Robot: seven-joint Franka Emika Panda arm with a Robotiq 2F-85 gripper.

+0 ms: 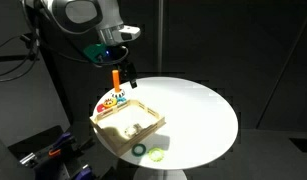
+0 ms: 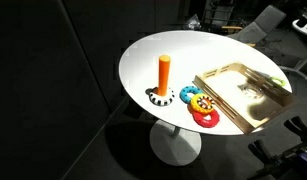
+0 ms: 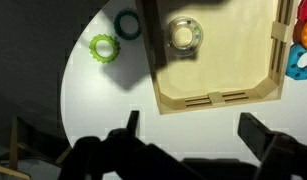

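Note:
In the wrist view my gripper stands open, its black fingertips wide apart with bare white table between them. It hangs in front of the wooden tray without touching it. Inside the tray lies a pale see-through ring. Beside the tray on the table are a lime green ring and a dark teal ring. An orange post rises from a black-and-white round base and carries no ring above that base. Next to it lie a red ring, an orange-yellow ring and a blue ring.
The round white table is clear over its right half. The tray's raised walls stand around the pale ring. The tall post is an obstacle near the table's edge, close to the colored rings.

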